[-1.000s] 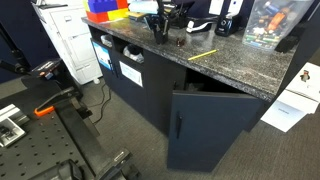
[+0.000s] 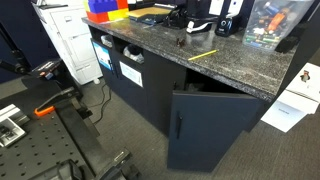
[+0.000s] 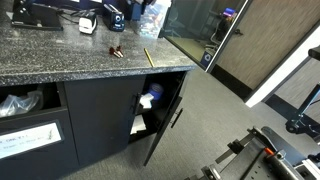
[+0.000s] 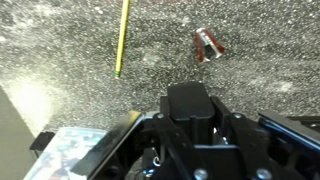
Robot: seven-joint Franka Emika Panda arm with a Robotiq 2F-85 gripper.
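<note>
In the wrist view, a dark, blocky black object (image 4: pixel 190 100) sits between the fingers of my gripper, which is shut on it. What this object is cannot be told. Below it lies the speckled dark countertop (image 4: pixel 265 75). A red and dark small item (image 4: pixel 208 45) rests on the counter ahead of the fingers, and a yellow pencil (image 4: pixel 122 38) lies to its left; neither is touched. Exterior view 1 has the gripper (image 2: pixel 178 15) out of sight.
A clear bin of colourful items (image 2: pixel 273 22) stands at the counter's right end. Below, a black cabinet door (image 2: pixel 205 130) hangs open. A black device (image 3: pixel 35 17) and a white one (image 3: pixel 88 22) occupy the counter's back. Bare counter surrounds the pencil.
In exterior view 1 the dark gripper shape has gone out of sight. Pencil, bin and cabinet door look unmoved.
</note>
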